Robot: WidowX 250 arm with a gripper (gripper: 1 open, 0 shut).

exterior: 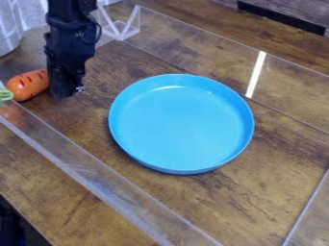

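Observation:
My black gripper [65, 86] hangs low at the upper left, just right of an orange toy carrot [29, 85] with a green top that reaches the left edge of the view. The gripper looks shut, and I see nothing held between its fingers. A blue plate [180, 123] lies on the wooden table to the right of both.
Clear plastic strips [110, 173] run along the near left and around the table's back and right. A white object [11, 24] stands at the top left corner. The wood between gripper and plate, and right of the plate, is clear.

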